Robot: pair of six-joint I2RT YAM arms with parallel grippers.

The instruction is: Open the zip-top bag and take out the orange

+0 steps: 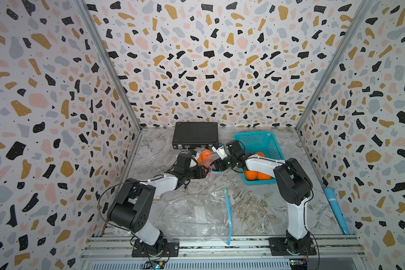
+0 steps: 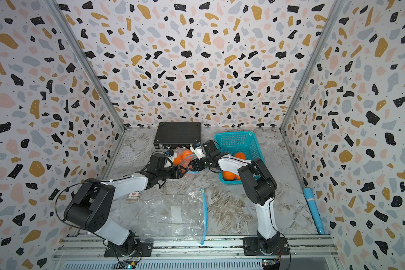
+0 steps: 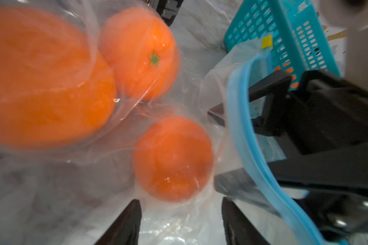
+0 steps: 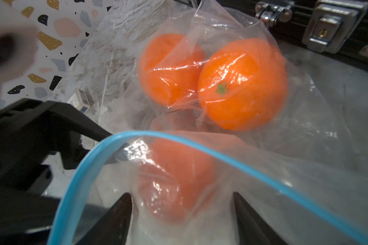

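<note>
A clear zip top bag (image 4: 314, 122) holds 3 oranges, and its blue zip rim (image 4: 188, 143) curves in an open loop. Two oranges lie deep in the bag: one orange (image 4: 245, 83) with a green star mark, another orange (image 4: 171, 69) beside it. The third orange (image 3: 173, 157) is nearer the mouth, between the two grippers. My left gripper stands with fingers apart just short of this orange; bag film partly veils the view. My right gripper also has its fingers apart at the mouth, close to the same orange. Whether film lies between its fingers, I cannot tell.
A turquoise basket (image 1: 274, 144) with several oranges stands right, under the right arm. Behind the bag lies a black case (image 1: 195, 133). An empty clear bag (image 1: 180, 220) with a blue strip is spread at the front. A small box (image 2: 133, 195) lies left.
</note>
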